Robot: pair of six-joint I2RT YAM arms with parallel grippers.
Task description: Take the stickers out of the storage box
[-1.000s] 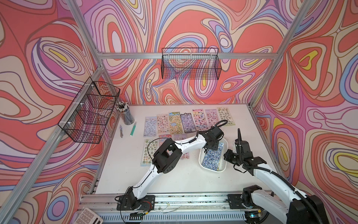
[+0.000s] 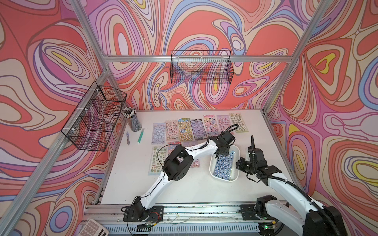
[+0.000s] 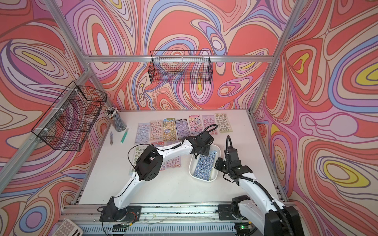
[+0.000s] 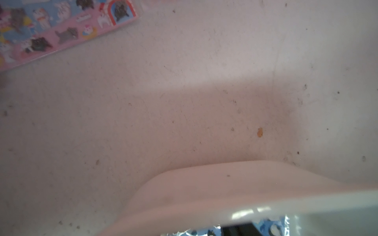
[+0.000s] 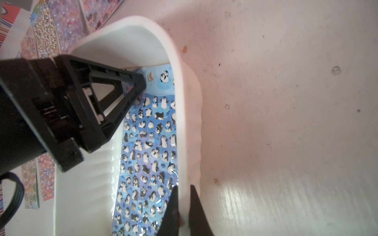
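Note:
In the right wrist view, a blue sheet of penguin stickers (image 5: 157, 133) lies along the floor of the white storage box (image 5: 193, 118). The fingertips of my left gripper are inside the box, by the hole at the sheet's far end. Whether they are apart or gripping the sheet cannot be made out. My right gripper is shut on the box's right rim, one finger on each side of it. From the top left view, the left arm hides the far end of the box (image 2: 224, 181). Only a dark tip of the left gripper shows in its own wrist view.
Behind the box, several sticker sheets (image 2: 185, 129) form a row. More sheets (image 2: 156, 160) lie left of it under the left arm. A pen cup (image 2: 134, 122) and a green strip (image 2: 140, 135) stand far left. The table's front is clear.
The penguin sheet and box have shifted very slightly leftward, with the left gripper also moving a little. The right arm looks almost unchanged.

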